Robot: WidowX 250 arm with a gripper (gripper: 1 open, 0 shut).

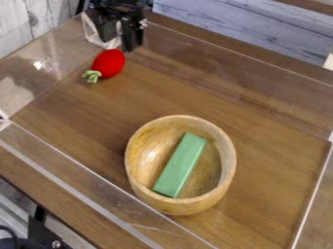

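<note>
My black gripper (120,31) hangs at the top left of the camera view, open, above and just behind a red radish-like vegetable (109,62) with a pale green top, which lies on the wooden table. A light, angular object behind the gripper is partly hidden by it. A round wooden bowl (146,179) in the lower middle holds a long green block (180,165).
The wooden table (247,107) is clear to the right and centre. Walls stand at the top left and along the back, and clear panels or edges run along the left and lower left sides.
</note>
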